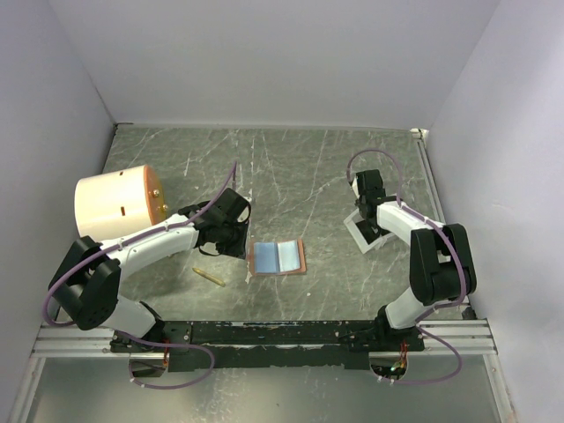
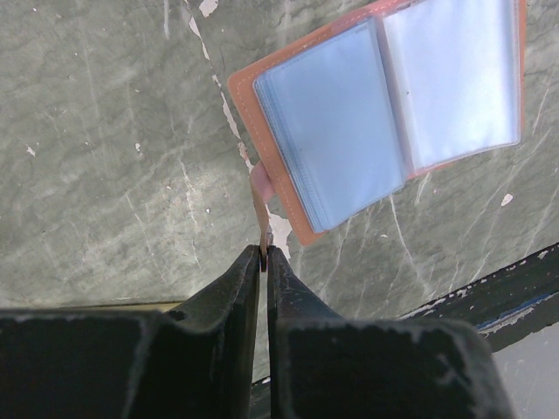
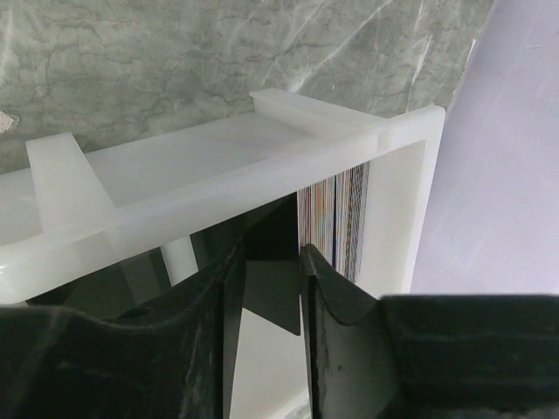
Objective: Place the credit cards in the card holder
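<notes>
The open card holder [image 1: 278,256] lies on the table with a tan border, a blue left page and a white right page. Its short strap [image 2: 263,205] rises toward my left gripper, whose fingertips are nearly together on the strap's end. On the right, a white rack [image 3: 279,179] holds a stack of cards [image 3: 329,214] on edge, seen only by their thin edges. My right gripper reaches into the rack, parted, with its right fingertip close to the stack. No card shows between its fingers; contact with the stack is unclear.
A cream cylinder [image 1: 115,204] with an orange rim stands at the left. A thin yellow stick [image 1: 209,277] lies left of the holder. Between holder and rack the table is clear; a wall [image 1: 520,220] rises on the right.
</notes>
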